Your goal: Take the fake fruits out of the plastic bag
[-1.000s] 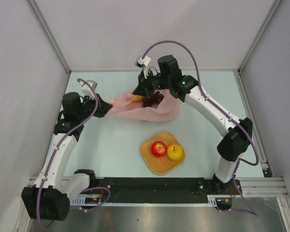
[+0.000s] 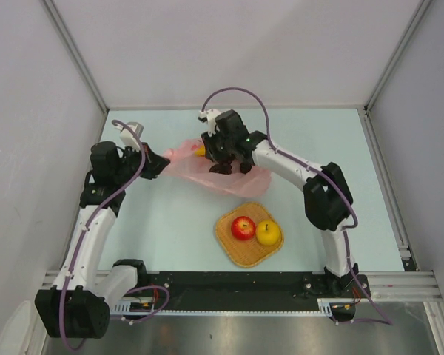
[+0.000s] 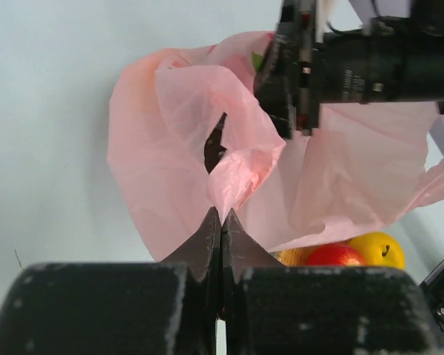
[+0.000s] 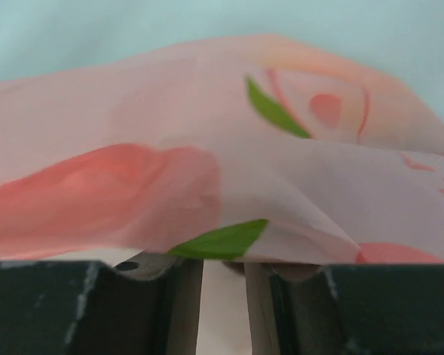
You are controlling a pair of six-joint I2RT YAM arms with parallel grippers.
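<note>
My left gripper is shut on the rim of the pink plastic bag [image 3: 181, 159], pinching a gathered fold. In the top view the bag [image 2: 196, 170] lies open toward the front. Inside it show a dark reddish bunch [image 2: 220, 169], perhaps grapes, and part of a yellow fruit [image 2: 201, 150]. My right gripper [image 2: 220, 159] is at the bag's mouth, over the dark bunch. In the right wrist view its fingers [image 4: 183, 303] stand a little apart, with pale film filling the view ahead. A dark bit shows beyond the gap; no fruit is clearly between them.
A wooden tray [image 2: 244, 255] in front of the bag bears a red apple [image 2: 243, 228] and a yellow fruit [image 2: 268, 232]. Clear table lies left of the tray and on the far right.
My right gripper came down over the bag's inside. The bag's opening shifted with it. The left gripper has barely moved.
</note>
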